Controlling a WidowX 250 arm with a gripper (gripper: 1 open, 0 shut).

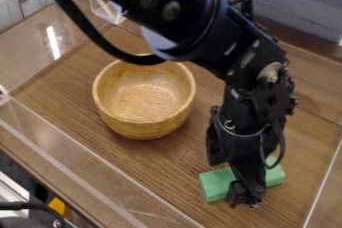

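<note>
A green rectangular block (214,184) lies on the wooden table at the lower right. My black gripper (245,177) is low over it, its fingers around or just above the block and partly covering it. The fingers look open, though whether they touch the block is hard to tell.
A wooden bowl (130,95) stands left of the gripper. Bare table (74,142) lies to its left and below. A wall runs along the back, and a clear edge borders the right side.
</note>
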